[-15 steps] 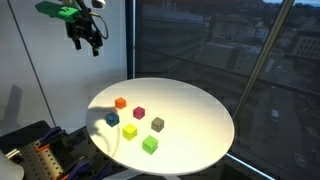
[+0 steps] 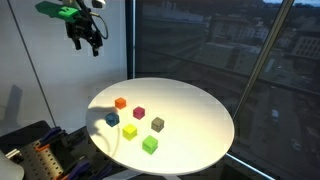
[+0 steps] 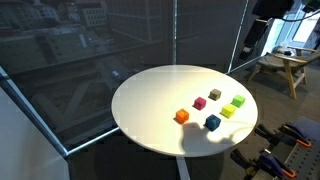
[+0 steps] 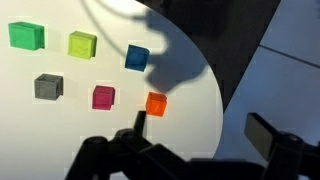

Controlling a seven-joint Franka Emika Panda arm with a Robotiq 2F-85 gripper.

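Observation:
Several small cubes lie apart on a white oval table (image 2: pixel 190 120). In exterior view 1 they are an orange cube (image 2: pixel 120 102), a blue cube (image 2: pixel 112 119), a yellow cube (image 2: pixel 130 131), a dark red cube (image 2: pixel 139 113), a grey cube (image 2: pixel 158 125) and a green cube (image 2: pixel 150 144). My gripper (image 2: pixel 89 46) hangs high above the table's left side, far from every cube. Its fingers are spread wide in the wrist view, and nothing sits between them. From there, the orange cube (image 4: pixel 156 104) appears nearest the left finger (image 4: pixel 140 122).
The table's right half is bare in exterior view 1. Dark floor and the robot's base (image 2: pixel 50 160) lie off its left edge. A white wall panel (image 2: pixel 105 60) stands behind the arm. In exterior view 2 a wooden chair (image 3: pixel 285 65) is at the right.

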